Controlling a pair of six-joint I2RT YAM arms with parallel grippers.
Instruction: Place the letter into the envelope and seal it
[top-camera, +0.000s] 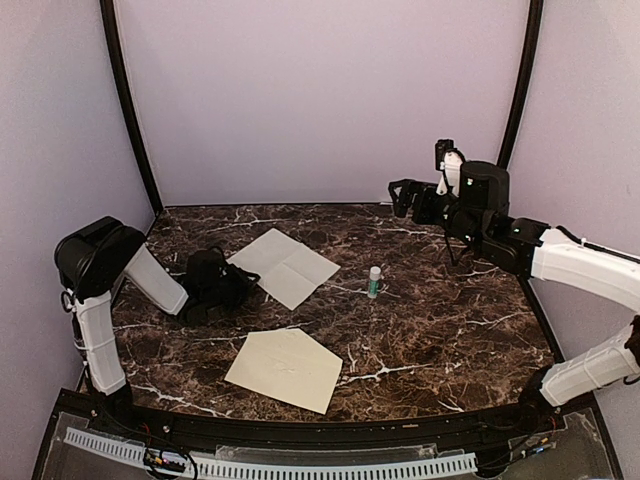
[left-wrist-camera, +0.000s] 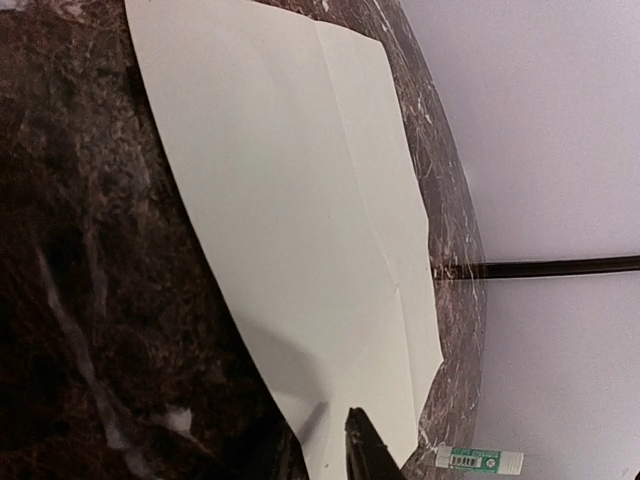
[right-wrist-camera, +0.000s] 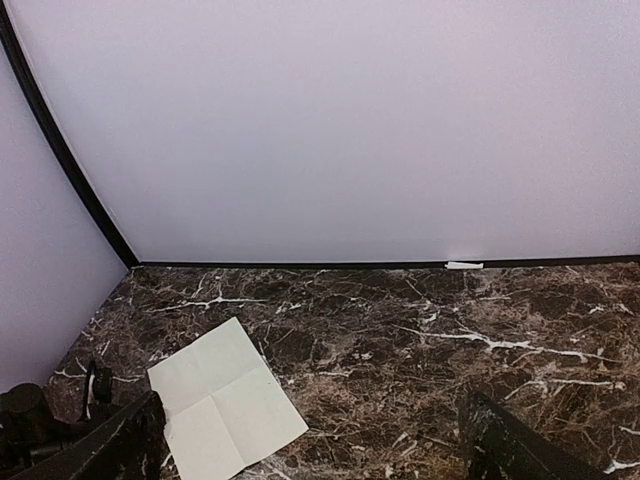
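The white creased letter (top-camera: 285, 265) lies on the dark marble table, back left of centre. My left gripper (top-camera: 251, 280) is at its near-left edge; in the left wrist view its fingers (left-wrist-camera: 366, 445) stand part open, with the edge of the letter (left-wrist-camera: 290, 200) running between them. I cannot tell whether they touch the paper. Closer to the front lies a cream envelope (top-camera: 285, 372), its pointed flap side facing away from the front. Well above the table at the right, my right gripper (top-camera: 402, 198) is open and empty; its fingers (right-wrist-camera: 500, 440) are spread wide.
A small glue stick (top-camera: 374, 282) with a green label stands upright right of the letter. A short white item (right-wrist-camera: 465, 265) is at the back wall's foot. The table's right half (top-camera: 450, 320) is otherwise clear.
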